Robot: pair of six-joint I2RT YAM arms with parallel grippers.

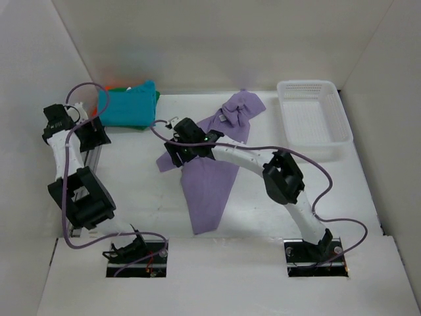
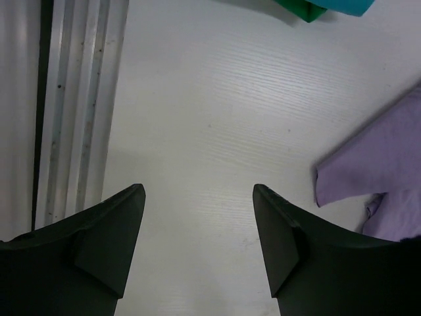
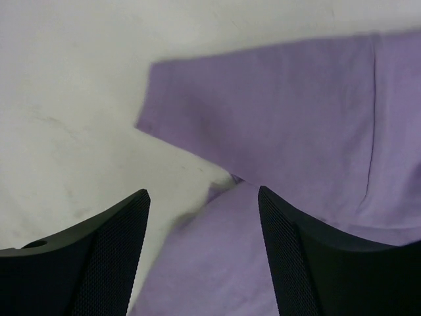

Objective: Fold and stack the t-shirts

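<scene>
A purple t-shirt (image 1: 209, 191) lies spread on the table, one end bunched at the back and its lower part reaching toward the front edge. My right gripper (image 1: 176, 160) is over the shirt's left side, near a sleeve corner; in the right wrist view the purple cloth (image 3: 263, 112) passes beneath open fingers (image 3: 118, 243) with nothing gripped. Folded teal and green shirts (image 1: 128, 105) are stacked at the back left. My left gripper (image 1: 99, 141) stands open at the table's left side; only bare table shows between its fingers in the left wrist view.
An empty white basket (image 1: 316, 141) stands at the back right. A metal rail (image 2: 82, 99) runs along the left table edge. Bare table lies between the left arm and the purple shirt, and also to the shirt's right.
</scene>
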